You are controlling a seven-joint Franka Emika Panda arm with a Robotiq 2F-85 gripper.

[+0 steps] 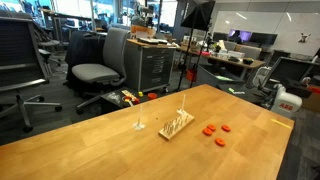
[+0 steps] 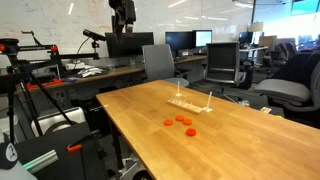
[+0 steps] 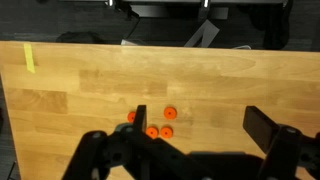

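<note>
Several small red-orange discs (image 3: 170, 113) lie flat on the wooden table, grouped loosely near one another. Beside them, in exterior view 1, is a light wooden board (image 1: 176, 127) with a row of short upright pegs; exterior view 2 shows the board (image 2: 187, 105) beyond the discs. A thin white stick (image 2: 209, 101) stands near it. My gripper is open above the table, its dark fingers (image 3: 268, 130) wide apart in the wrist view. No object shows between the fingertips at their height; the discs are down on the tabletop. The gripper's body hides part of the lower wrist view.
The table (image 2: 245, 140) has broad bare areas around the discs and board. In exterior view 1, small coloured items (image 1: 129, 97) sit near its far edge. Office chairs (image 1: 101, 66) and a dark drawer cabinet (image 1: 150, 70) stand behind it.
</note>
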